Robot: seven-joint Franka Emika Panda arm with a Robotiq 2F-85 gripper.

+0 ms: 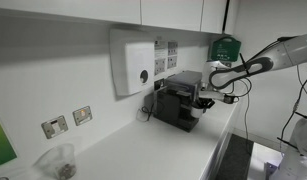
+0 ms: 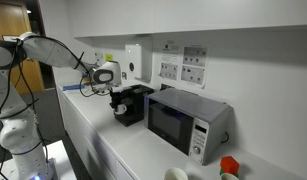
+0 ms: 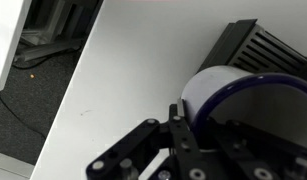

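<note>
Close in the wrist view is a white mug with a dark blue rim, its mouth turned toward the camera. My gripper is shut on the mug's near wall. A slatted black drip tray shows just beyond the mug. In exterior view 2 the white mug is at the front of the black coffee machine, with my gripper on it. From exterior view 1 my gripper appears at the machine's front; whether the mug touches the tray I cannot tell.
A microwave stands beside the machine. White mugs and a red item are at the near end. A clear bowl is on the counter, whose middle is bare. A dispenser hangs on the wall.
</note>
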